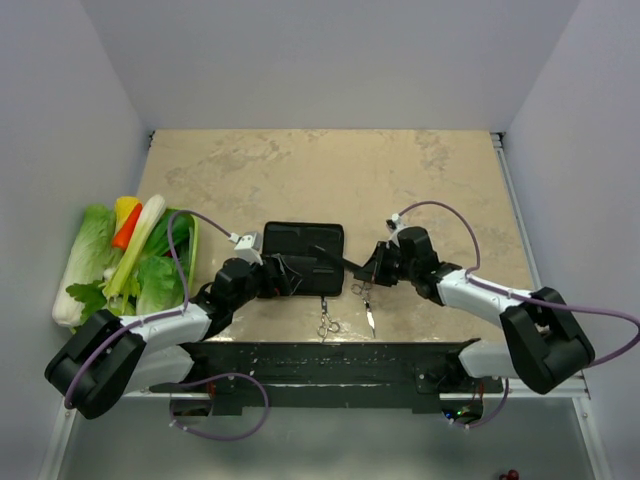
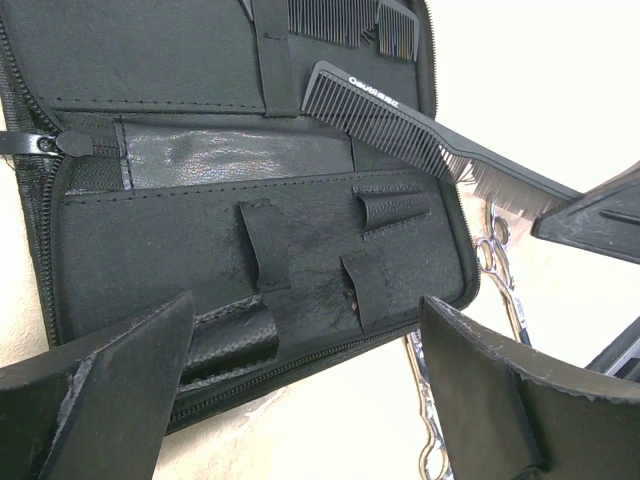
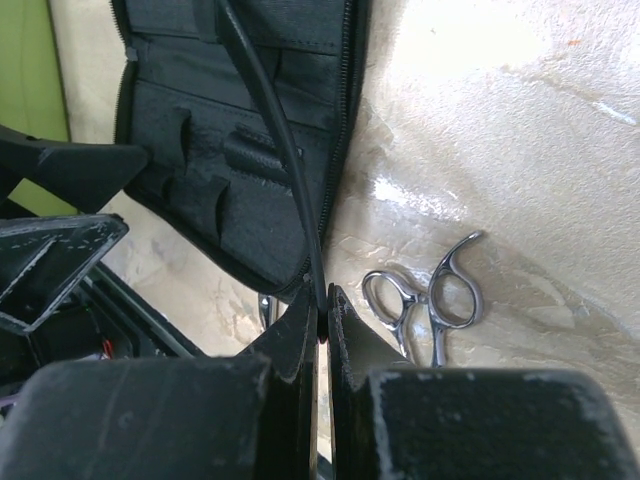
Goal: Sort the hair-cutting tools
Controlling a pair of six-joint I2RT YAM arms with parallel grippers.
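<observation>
The black tool case (image 1: 300,285) lies unfolded near the table's front, with loops and pockets showing. A long black comb (image 2: 385,118) slants over the case's right half, its tip above the middle; my right gripper is shut on its far end. My left gripper (image 1: 290,276) hovers at the case's lower left, open with nothing between its fingers. Another dark comb (image 2: 330,20) lies in the case's upper part. One pair of scissors (image 1: 327,322) lies just in front of the case; the other scissors (image 3: 430,300) lie right of it, beneath my right gripper.
A green basket (image 1: 194,262) of vegetables stands on the left, close to my left arm. The back of the table (image 1: 330,175) and its right side are clear.
</observation>
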